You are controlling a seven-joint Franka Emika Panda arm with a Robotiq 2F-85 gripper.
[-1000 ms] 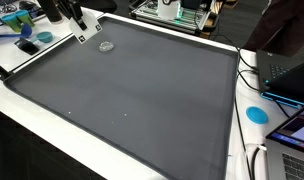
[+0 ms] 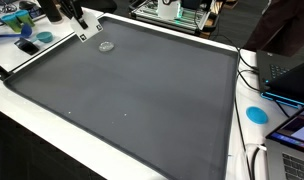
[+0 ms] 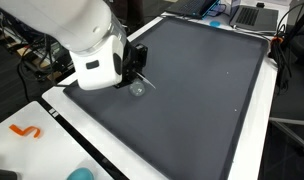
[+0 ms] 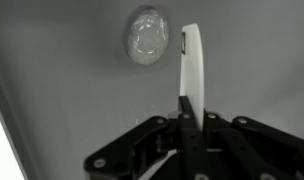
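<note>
My gripper is shut on a white card point(image 4: 193, 72), which stands out from the fingers and appears nearly edge-on in the wrist view. Black marks show on the face of the card point(image 2: 86, 26) in exterior view 1. Beside it, apart from it in the wrist view, a clear, roundish object point(image 4: 148, 37) lies on the grey surface. The same clear object point(image 2: 106, 46) is near the far left corner of the grey board point(image 2: 142, 95) in exterior view 1. From exterior view 2, the card is only a thin pale edge point(image 3: 145, 78).
Most of the grey board is bare. A blue disc point(image 2: 257, 115) and laptops point(image 2: 290, 158) are off its right side. Small containers point(image 2: 44, 37) and cables crowd the left corner. An orange piece point(image 3: 25, 131) lies on the white table.
</note>
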